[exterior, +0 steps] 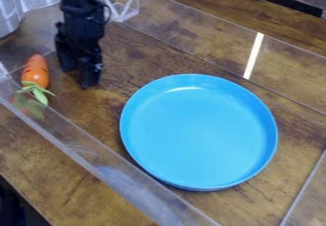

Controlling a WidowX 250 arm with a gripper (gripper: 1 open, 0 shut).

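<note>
My black gripper (79,66) hangs low at the upper left, just to the right of an orange toy carrot (34,72) with green leaves. It is open, though its fingers are blurred; nothing shows held in it. A large light blue plate (197,130) lies on the wooden table (287,53) at the centre right, apart from the gripper and the carrot.
Clear plastic walls run along the lower left and the top. A metal object (8,6) is cut off at the top left corner. Bare table lies at the upper right and between the carrot and the plate.
</note>
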